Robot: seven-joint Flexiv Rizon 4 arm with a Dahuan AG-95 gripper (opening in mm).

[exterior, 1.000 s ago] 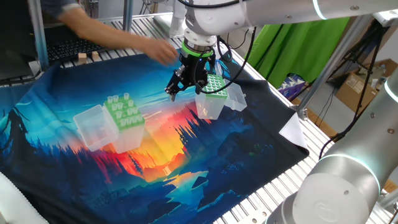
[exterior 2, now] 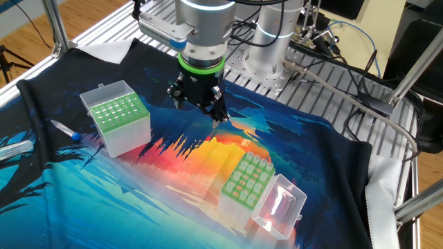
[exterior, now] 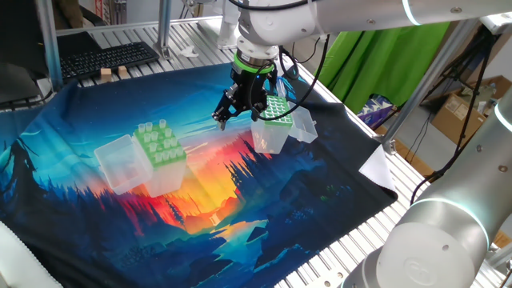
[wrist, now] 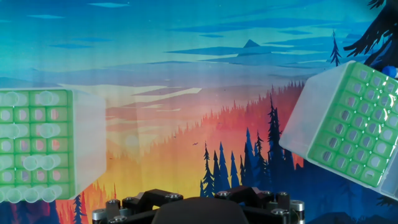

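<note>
My gripper (exterior 2: 199, 115) hangs above the cloth between two clear plastic boxes, its fingers spread apart with nothing between them. In the wrist view its black fingers (wrist: 163, 198) show only at the bottom edge. One box (exterior 2: 122, 142) has a green rack top (exterior 2: 119, 113) whose holes look empty. The other box's green rack (wrist: 37, 144) carries several clear tubes or tips standing in rows, with some holes vacant between them. Both boxes have their clear lids folded back; one lid (exterior: 123, 164) lies to the left of the filled rack in exterior view 1.
A printed landscape cloth (exterior: 240, 240) covers the table, bare between the boxes. A blue-capped pen (exterior 2: 66, 130) and a white marker (exterior 2: 15, 150) lie beyond the empty-looking rack. A keyboard (exterior: 110, 58) sits at the back edge.
A person's arm that reached across the back toward my gripper has withdrawn to the left and out of view. My arm and both boxes have not moved.
</note>
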